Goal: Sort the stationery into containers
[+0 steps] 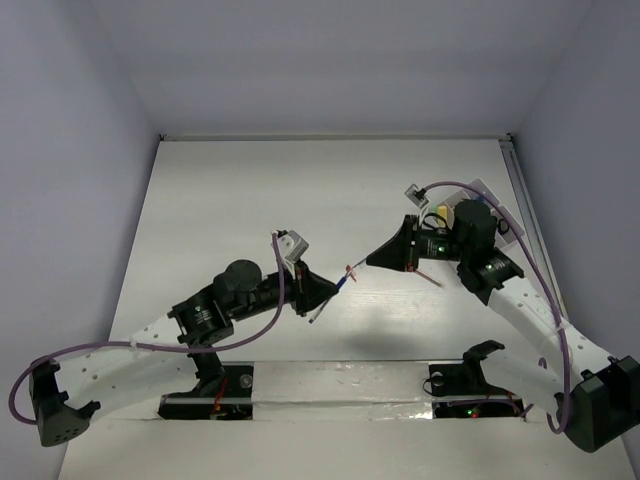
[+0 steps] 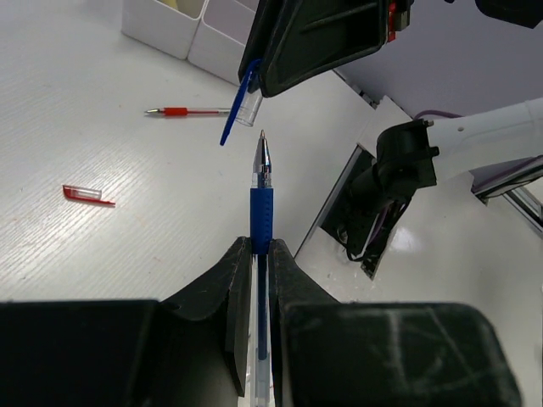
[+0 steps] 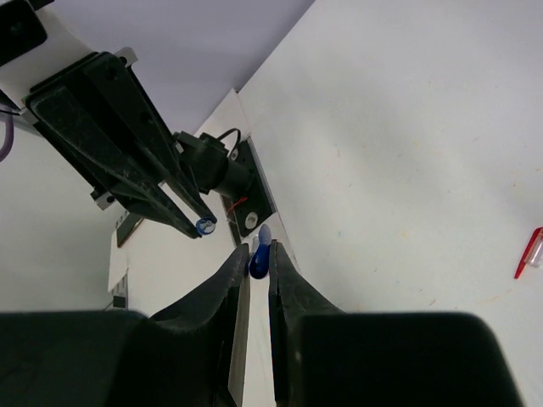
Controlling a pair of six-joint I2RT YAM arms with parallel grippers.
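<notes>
An uncapped blue pen (image 2: 262, 208) is clamped in my left gripper, its metal tip bare and pointing away from the fingers. My right gripper is shut on the blue pen cap (image 3: 260, 253). In the left wrist view that cap (image 2: 246, 103), clear with a blue clip, sits just beyond the pen tip, apart from it. On the table lie a red pen (image 2: 188, 111), uncapped, and a red cap (image 2: 86, 195). From above, the left gripper (image 1: 335, 291) and right gripper (image 1: 369, 262) face each other over the table's middle.
A white compartment container (image 1: 505, 205) stands at the table's right, partly hidden by the right arm. A black ring-shaped item (image 1: 503, 226) shows in it. The left and back of the table (image 1: 250, 190) are clear.
</notes>
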